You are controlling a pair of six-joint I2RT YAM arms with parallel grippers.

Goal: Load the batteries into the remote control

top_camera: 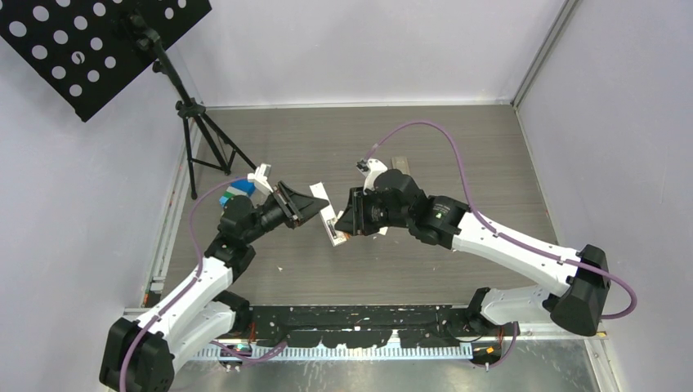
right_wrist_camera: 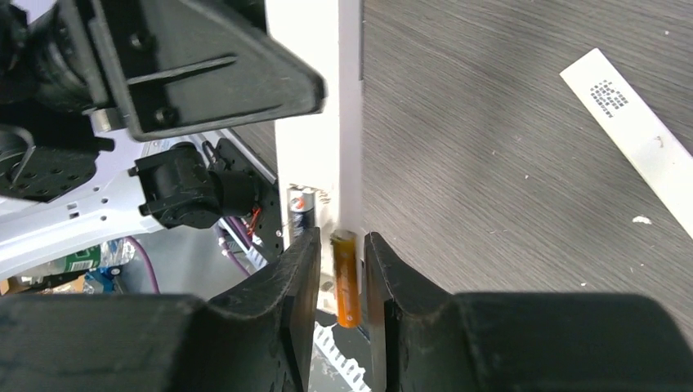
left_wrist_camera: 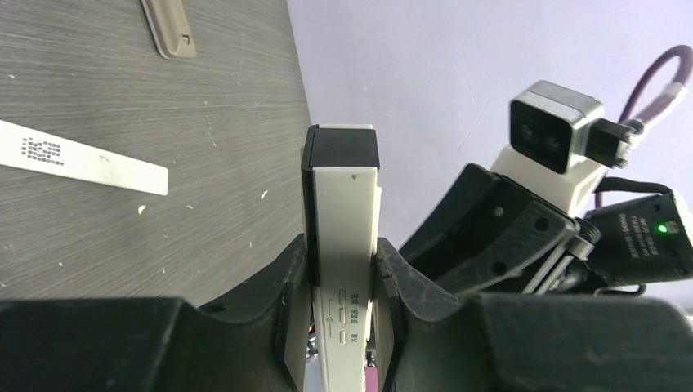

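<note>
The white remote control [left_wrist_camera: 341, 245] is held in the air by my left gripper, which is shut on it. In the right wrist view its open compartment faces my right gripper, with a silver battery [right_wrist_camera: 301, 211] inside at the upper left. An orange battery [right_wrist_camera: 346, 282] stands between the fingertips of my right gripper, lying along the remote's lower edge. Whether those fingers touch it or are slightly apart I cannot tell. In the top view the right gripper is just right of the remote.
A white strip [right_wrist_camera: 625, 131], probably the remote's cover, lies on the floor board, with a beige case [left_wrist_camera: 167, 28] beyond. A blue object [top_camera: 241, 186] lies at the left beside a black stand [top_camera: 208, 139]. The front of the board [top_camera: 351, 278] is clear.
</note>
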